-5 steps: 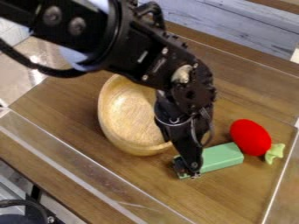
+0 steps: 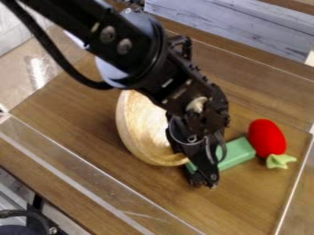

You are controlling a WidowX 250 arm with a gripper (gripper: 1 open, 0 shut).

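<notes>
My gripper (image 2: 200,170) reaches down over a green block (image 2: 233,152) lying on the wooden surface, its fingers open around the block's left part. A light wooden bowl (image 2: 132,128) sits just left of the gripper, partly hidden behind the arm. A red plush object (image 2: 267,138) with a pale green end lies right of the block.
The wooden tray surface (image 2: 86,165) has clear edging along the front left and right. A pale plank wall stands at the back. There is free room behind the red object and at the front.
The gripper and arm have shifted slightly over the last second, staying low at the block. The bowl and red object have both shifted slightly.
</notes>
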